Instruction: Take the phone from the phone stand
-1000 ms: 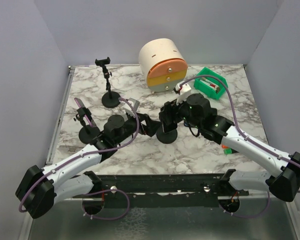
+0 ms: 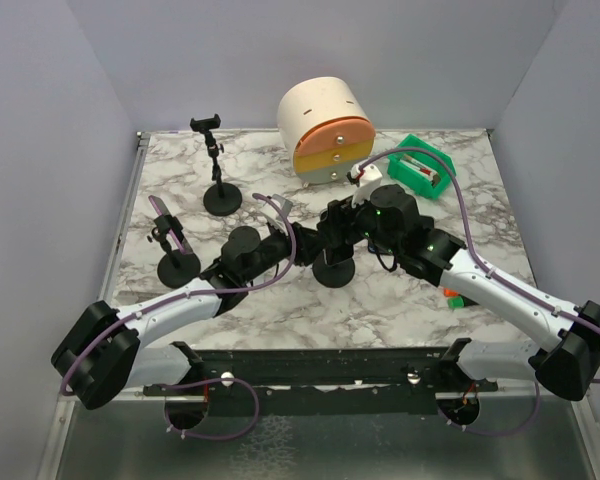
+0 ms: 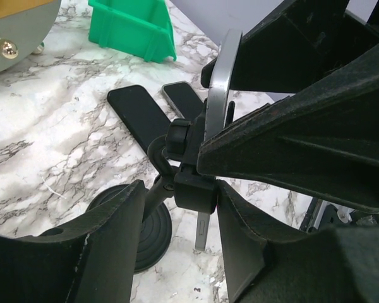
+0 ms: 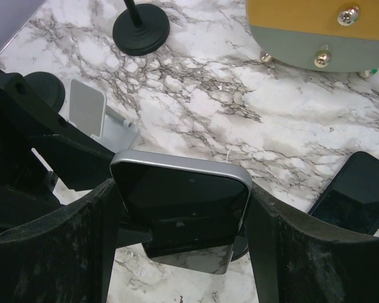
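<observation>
The phone stands in the middle stand, whose round base rests on the marble; its silver edge shows in the left wrist view. My right gripper has its fingers either side of the phone, the right arm over the stand from the right. My left gripper is at the stand's black clamp, just below and behind the right gripper's fingers, one finger each side of it. Whether either is closed tight cannot be told.
Other stands are at the left, a drawer unit at the back, a green bin at the back right. Another phone lies flat beside the stand.
My left gripper has moved right and slightly back onto the middle stand. The right arm has barely moved.
</observation>
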